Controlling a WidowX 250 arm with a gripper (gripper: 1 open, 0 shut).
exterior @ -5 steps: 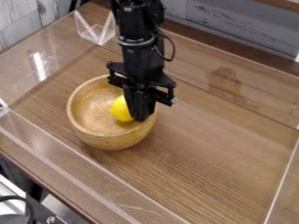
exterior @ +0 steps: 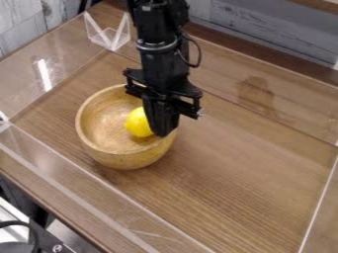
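A wooden bowl [exterior: 113,148] sits on the left part of the wooden table, holding a yellow object [exterior: 137,122]. My black gripper [exterior: 161,126] hangs over the bowl's right side, just right of the yellow object and partly in front of it. Its fingertips are dark and overlap, so I cannot make out whether they are open or shut, or whether they touch the yellow object.
The table [exterior: 244,183] is clear to the right and front of the bowl. Pale edges border it at the back and sides. A black cable [exterior: 16,225] lies at the lower left.
My arm and gripper have shifted very slightly over the last second. The bowl and yellow object look unchanged.
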